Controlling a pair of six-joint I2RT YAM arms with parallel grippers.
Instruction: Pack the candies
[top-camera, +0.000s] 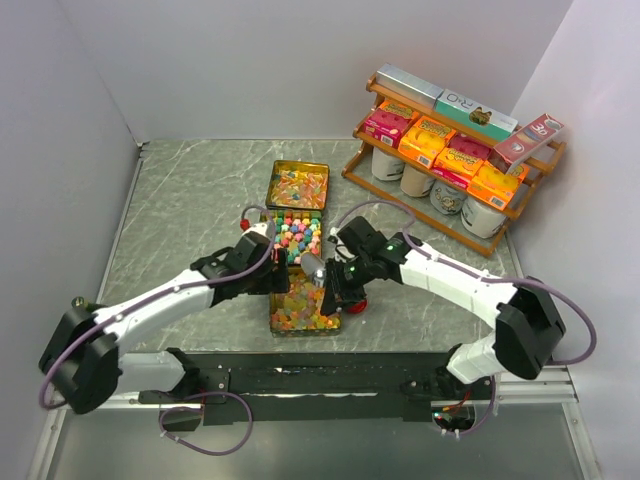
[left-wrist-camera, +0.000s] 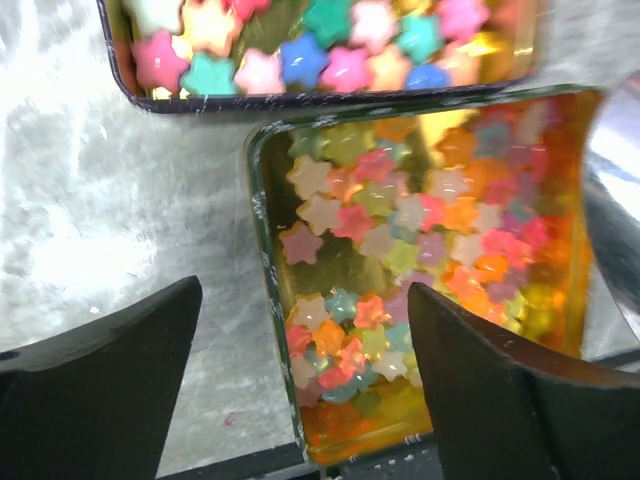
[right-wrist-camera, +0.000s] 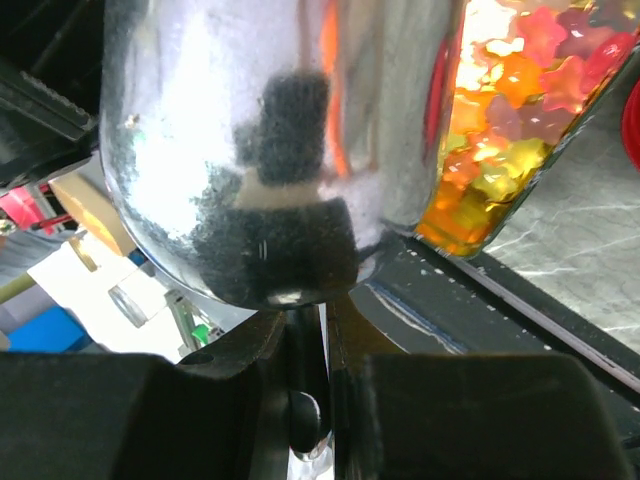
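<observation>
A silver metal scoop (top-camera: 312, 268) is held by its handle (right-wrist-camera: 308, 405) in my right gripper (top-camera: 334, 300). In the right wrist view its rounded metal underside fills the upper middle, hiding whatever it carries. It hangs over the right side of the front amber tray (left-wrist-camera: 262, 215), where translucent star candies (left-wrist-camera: 380, 235) lie in loose heaps with bare floor between. My left gripper is open above that tray's left edge, its fingers (left-wrist-camera: 130, 380) wide apart and empty. Behind sits a tray of opaque coloured star candies (top-camera: 298, 238).
A third tray of pale translucent candies (top-camera: 299, 186) stands farther back. Partly hidden beside the front tray is a red round thing (top-camera: 357, 304). At the back right, a wooden rack (top-camera: 430, 208) carries boxes and white tubs. The counter to the left is clear.
</observation>
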